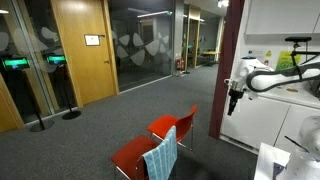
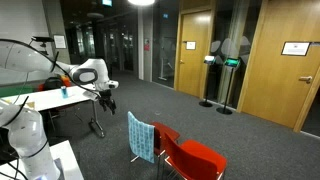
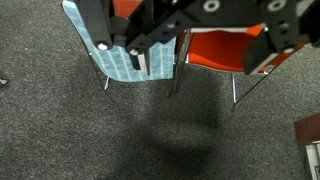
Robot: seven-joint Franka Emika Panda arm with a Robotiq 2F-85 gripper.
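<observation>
A light blue patterned cloth (image 1: 160, 161) hangs over the back of a red chair. In exterior view 2 the cloth (image 2: 141, 138) hangs to the left of the red chairs (image 2: 198, 158). My gripper (image 2: 108, 101) is held out in the air at the arm's end, apart from chairs and cloth. From the wrist, I look down past my open gripper, its dark fingers wide apart. Nothing is held between them. Below the left finger lies the cloth (image 3: 115, 64) in view; a red chair seat (image 3: 220, 48) shows beneath the gap and the right finger.
Grey carpet (image 1: 90, 118) spreads widely around the chairs. Behind stand wooden doors (image 1: 92, 50) and dark stands with green screens (image 2: 229, 75). A white counter (image 1: 255, 122) is beside the arm.
</observation>
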